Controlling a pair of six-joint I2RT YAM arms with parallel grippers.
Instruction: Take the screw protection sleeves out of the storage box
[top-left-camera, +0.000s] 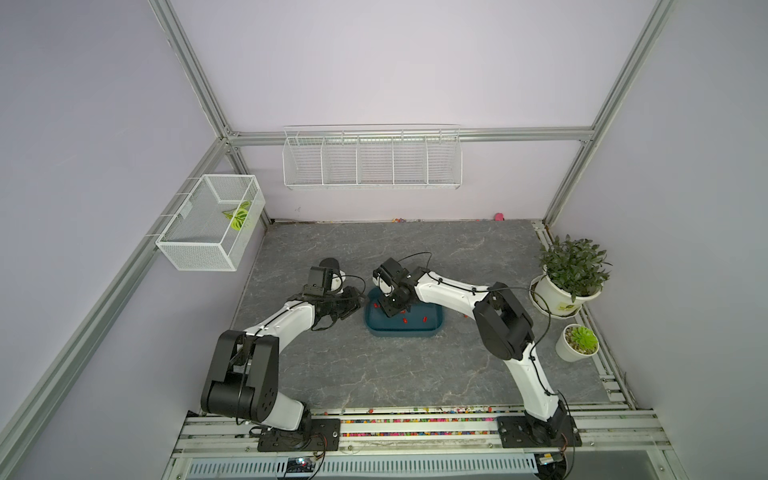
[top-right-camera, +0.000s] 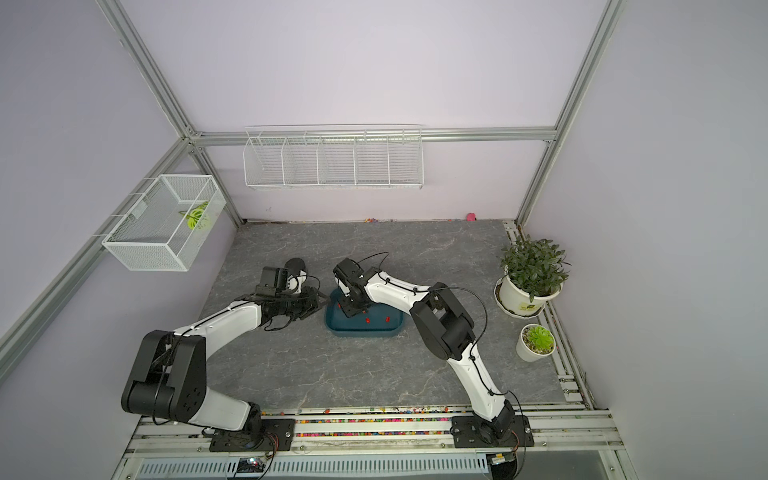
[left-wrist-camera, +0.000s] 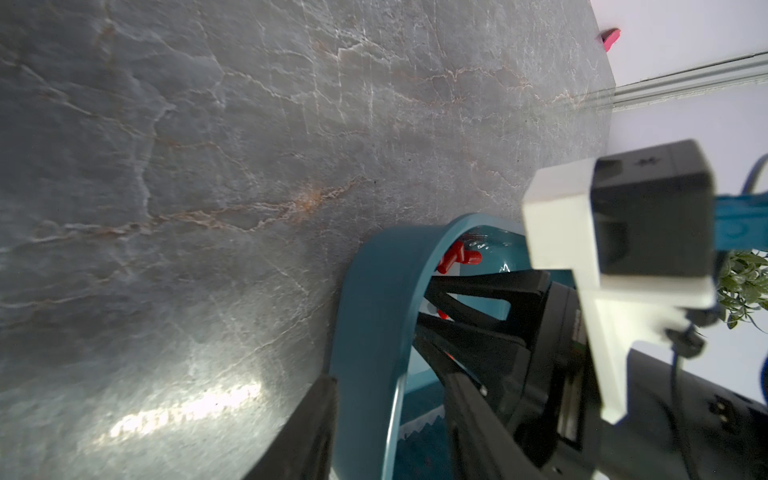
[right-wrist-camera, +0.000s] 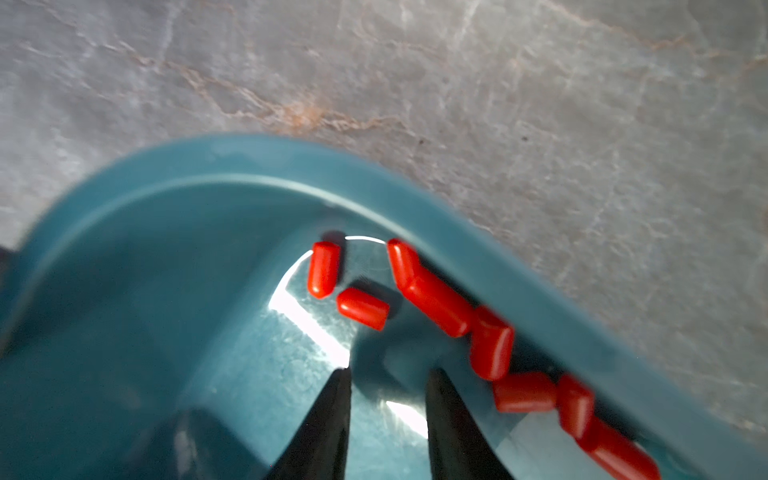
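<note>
The teal storage box (top-left-camera: 404, 331) stands on the grey table in both top views. Inside it, small red screw protection sleeves lie loose: one sleeve (right-wrist-camera: 323, 269) and another sleeve (right-wrist-camera: 363, 308) sit apart from the wall, while several others line up along the wall, such as the sleeve (right-wrist-camera: 438, 302). Over the box interior, my right gripper is open, with nothing between its fingers. My left gripper is open near the box's left wall, its fingers (left-wrist-camera: 308, 432) empty; in the left wrist view the rim shows between them.
To the right stand a large potted plant (top-left-camera: 574, 276) and a small succulent pot (top-left-camera: 577, 342). White wire baskets (top-left-camera: 373, 160) hang at the back and left. Bare table (top-left-camera: 384, 368) lies in front of the box. The two grippers are close together.
</note>
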